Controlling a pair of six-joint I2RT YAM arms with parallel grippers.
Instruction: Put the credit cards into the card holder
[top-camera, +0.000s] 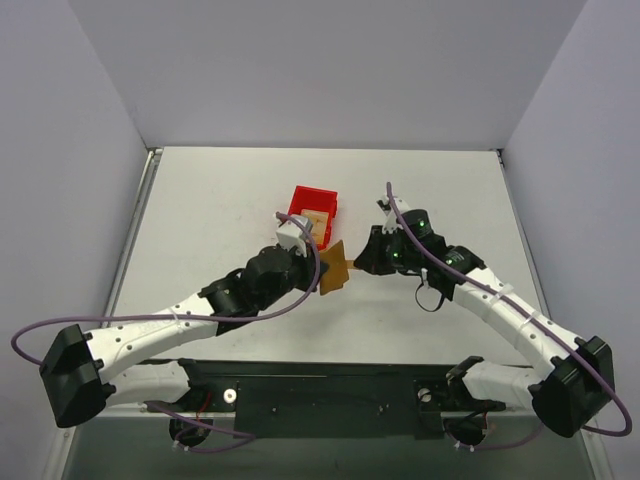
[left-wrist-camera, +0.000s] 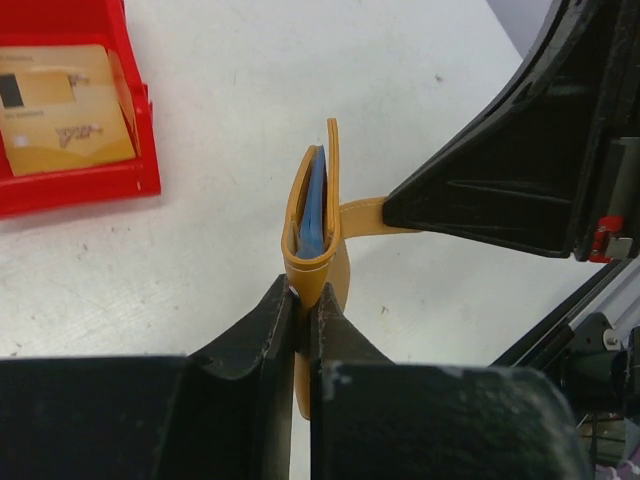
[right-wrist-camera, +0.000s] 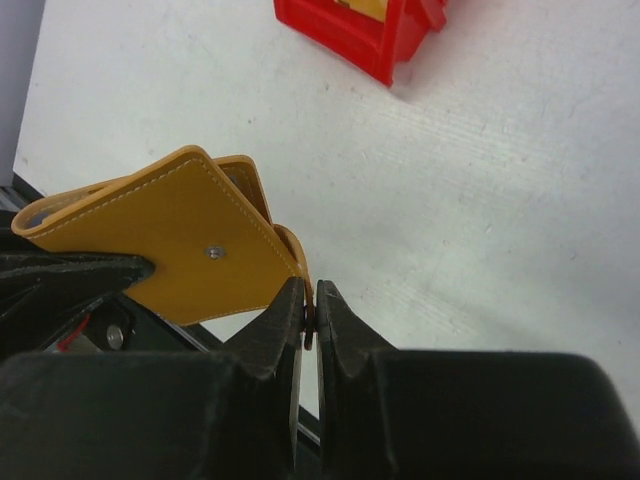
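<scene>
The tan card holder hangs above the table between both arms. My left gripper is shut on its folded edge, and blue lining or content shows inside the opening at the top. On the other side, a narrow strap sticks out from the holder, and my right gripper is shut on that strap's end. A metal snap stud shows on the holder's flat face in the right wrist view. Pale yellow cards lie in the red bin behind the arms.
White tabletop is bare around the red bin. A dark gap with cables runs along the table's front edge. The two grippers are close together, with the holder and strap spanning the space between them.
</scene>
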